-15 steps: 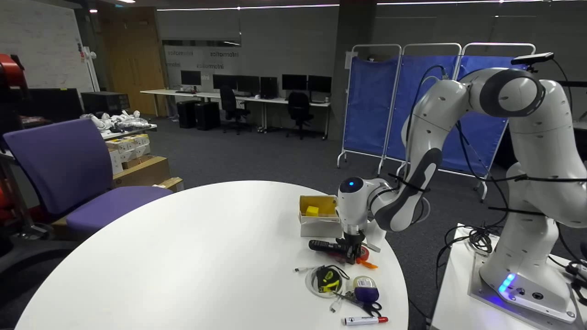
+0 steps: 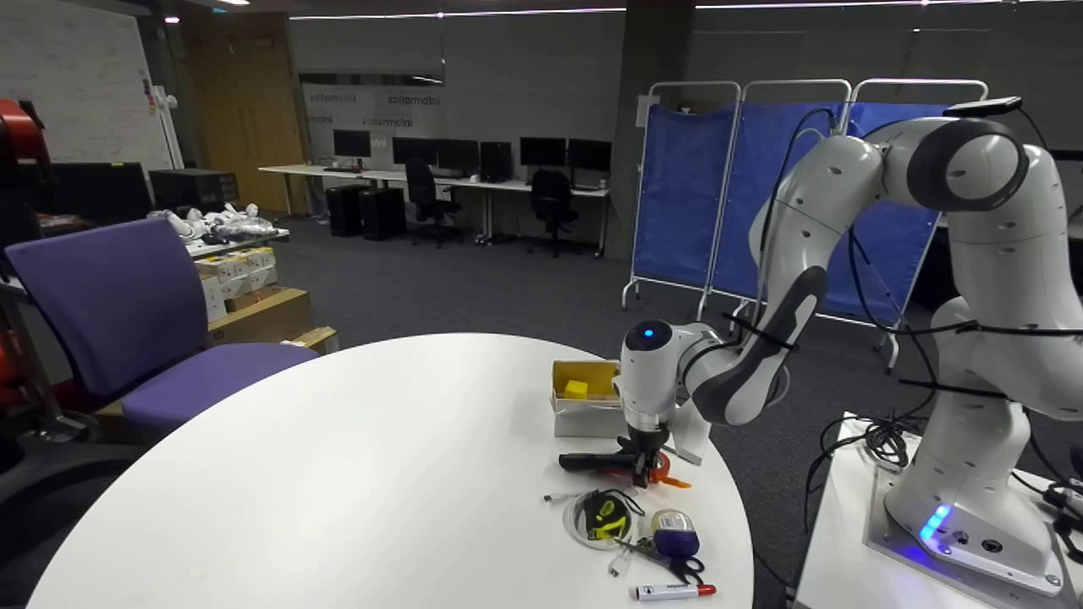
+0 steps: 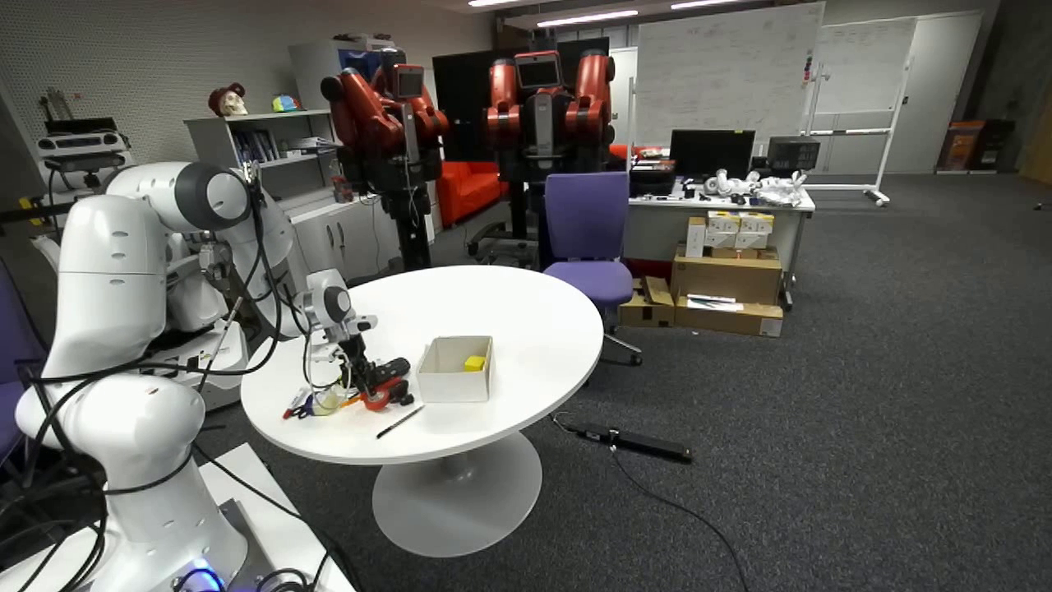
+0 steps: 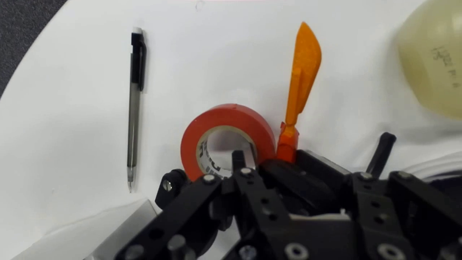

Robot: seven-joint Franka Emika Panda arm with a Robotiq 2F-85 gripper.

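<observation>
My gripper [image 2: 646, 477] is low over the white table, in the cluster of tools by the box. In the wrist view a dark object [image 4: 299, 184] sits between its fingers, which are shut on it; just what it is cannot be told. A roll of red tape [image 4: 228, 113] lies flat against the finger side, its lower rim hidden by the gripper. Beside it an orange-tipped tool [image 4: 299, 82] points away, its red neck running under the gripper. A long black remote-like thing [image 2: 594, 462] reaches out left of the gripper in exterior view 1.
An open white box [image 3: 454, 388] with a yellow block [image 3: 474, 363] stands close by. A mechanical pencil [image 4: 135, 104] lies near the table edge. Tape measure [image 2: 607, 516], scissors [image 2: 675, 563], a bottle [image 2: 674, 536] and a marker [image 2: 670, 592] crowd the front. The table's left side is free.
The gripper has shifted slightly left in exterior view 1. The black remote-like thing, the red tape and the orange tip have shifted left too, and the remote-like thing lies at a different angle.
</observation>
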